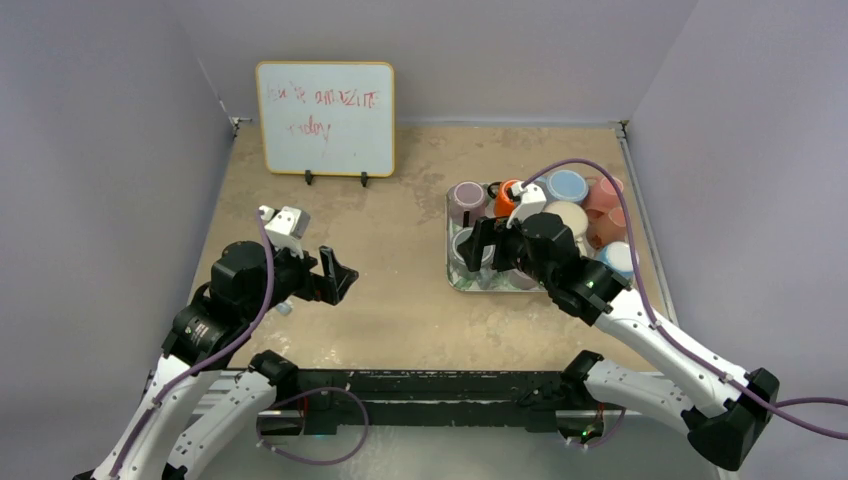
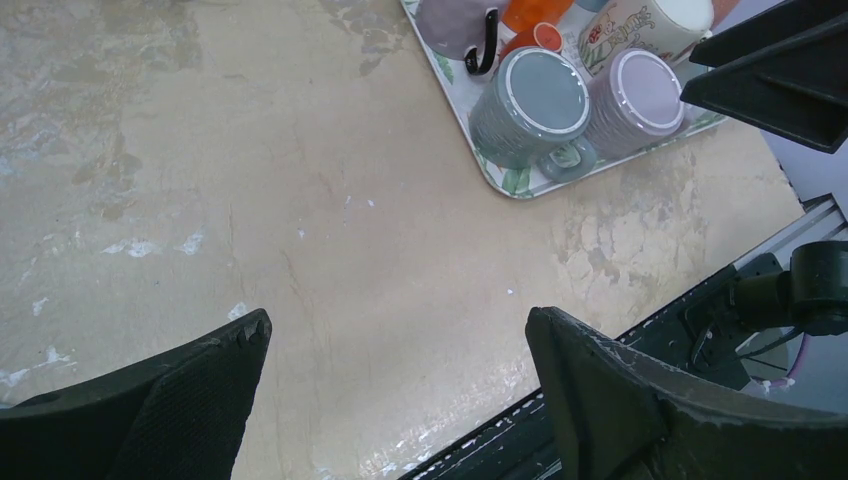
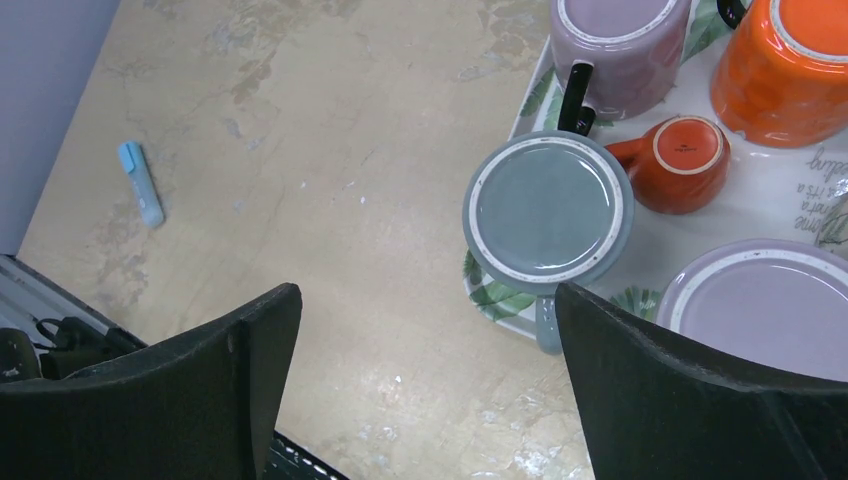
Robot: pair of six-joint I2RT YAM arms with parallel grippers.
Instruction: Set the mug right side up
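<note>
Upside down on the tray [image 1: 463,284], a grey-blue mug [image 3: 548,208] shows its base at the near left corner, its handle [image 3: 548,325] pointing toward the table's front. In the left wrist view the same mug [image 2: 532,108] stands beside a lilac one. My right gripper is open above this corner; one of its fingers [image 3: 650,390] overlaps the mug's handle in view, and nothing sits between them. Over bare table on the left, my left gripper stands open and empty. Which mug the task means cannot be told.
Several other mugs crowd the tray, among them a purple mug [image 3: 620,50], an orange mug [image 3: 785,80] and a small red cup [image 3: 690,165]. A whiteboard [image 1: 326,118] stands at the back left. A blue marker [image 3: 142,183] lies at the left. Mid-table is clear.
</note>
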